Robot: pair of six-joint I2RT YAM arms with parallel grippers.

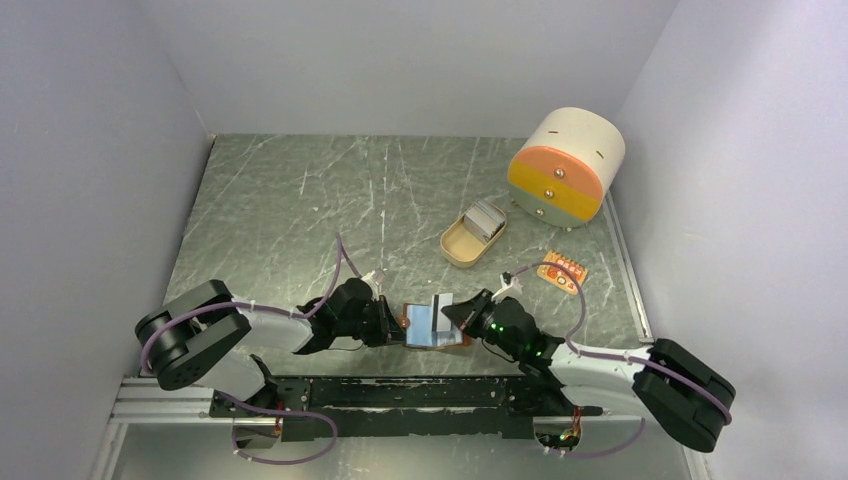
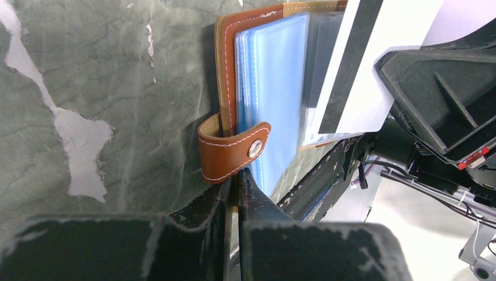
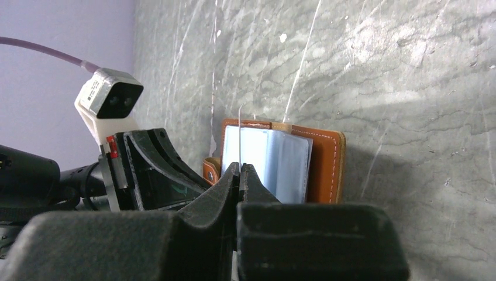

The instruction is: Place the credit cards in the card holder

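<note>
The brown card holder lies open on the table, its bluish clear sleeves showing. At its strap side my left gripper is shut on the holder's edge, close below the snap strap. A white card with a black stripe is pinched in my right gripper, which is shut on it. Seen from the right wrist, this card appears edge-on, a thin line above the sleeves. Whether its lower edge is inside a sleeve, I cannot tell. From the top, the card covers the holder's middle.
Farther back, a tan tray holds a stack of cards. An orange patterned card lies to the right. At the back right stands a rounded drawer box. The table's left and back areas are otherwise clear.
</note>
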